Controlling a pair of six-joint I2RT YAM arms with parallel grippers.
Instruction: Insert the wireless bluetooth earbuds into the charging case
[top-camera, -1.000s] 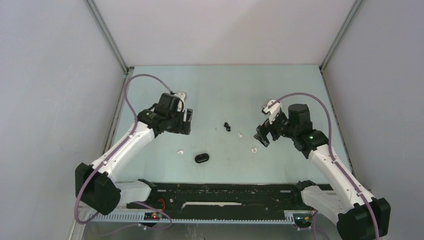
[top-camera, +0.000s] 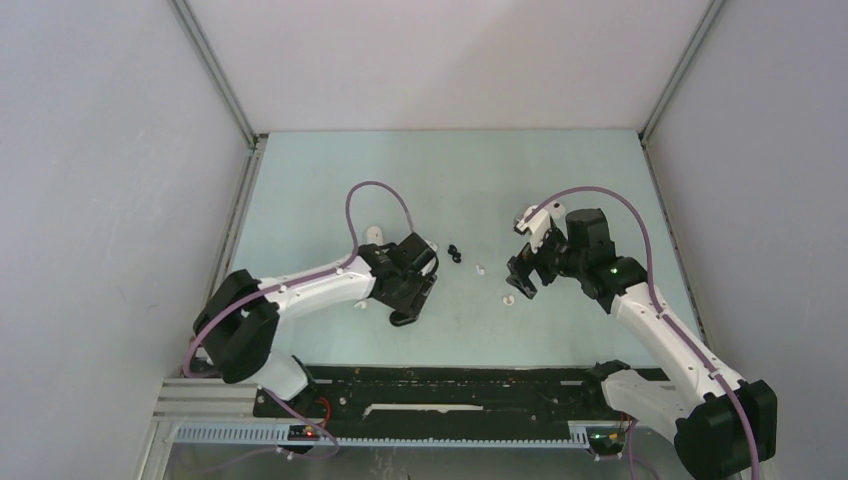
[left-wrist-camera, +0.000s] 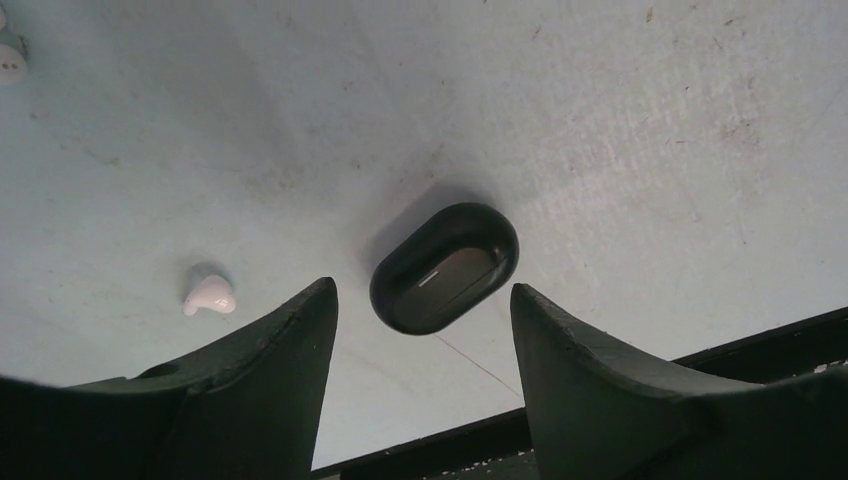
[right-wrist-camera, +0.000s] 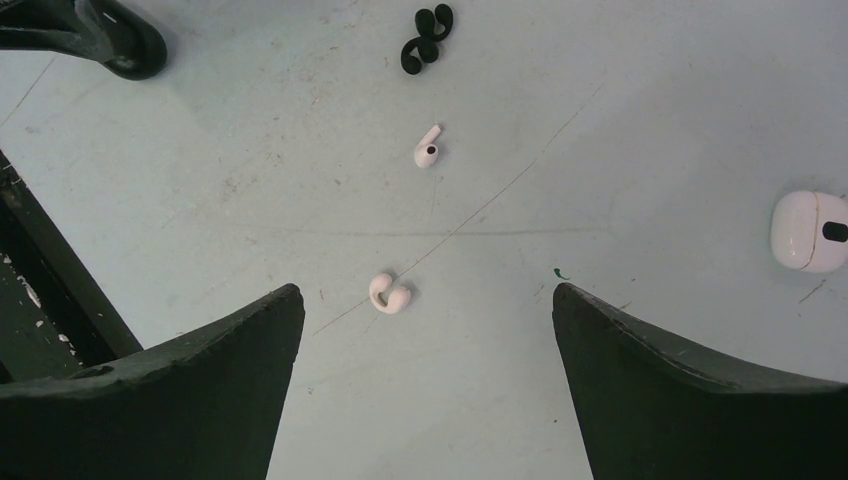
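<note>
A black oval charging case (left-wrist-camera: 445, 270) lies between the open fingers of my left gripper, seen from above in the left wrist view; nothing is held. My right gripper is open and empty over the right of the table. Below it lie a white stemmed earbud (right-wrist-camera: 426, 152), a pair of black clip earbuds (right-wrist-camera: 428, 38) and a white clip earbud (right-wrist-camera: 390, 294). A white case (right-wrist-camera: 808, 230) lies at the right of that view. A small white earbud (left-wrist-camera: 210, 295) lies left of the black case.
The table (top-camera: 450, 170) is clear toward the back. Its dark front edge (left-wrist-camera: 760, 342) runs close to the black case. White objects (top-camera: 375, 234) are partly hidden by the left arm in the top view.
My left arm has moved right and toward the front, from the back left to over the black case. The right arm is nearly still.
</note>
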